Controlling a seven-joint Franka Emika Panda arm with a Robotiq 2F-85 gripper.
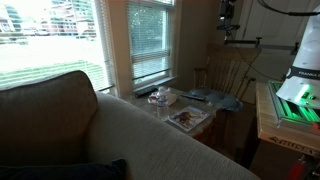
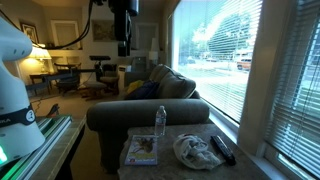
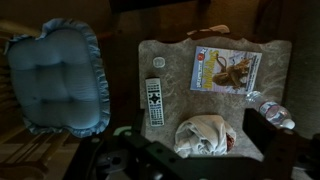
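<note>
My gripper is high above a small table, and in the wrist view its dark fingers stand wide apart at the lower edge with nothing held. Exterior view 2 has the gripper hanging well clear of everything below. On the table lie a magazine, a remote and a crumpled white cloth. A clear water bottle is partly covered by the right finger in the wrist view; exterior view 2 has the bottle upright.
A small round object sits near the remote. Beside the table is a chair with a blue cushion. The sofa borders the table, and window blinds rise along another side.
</note>
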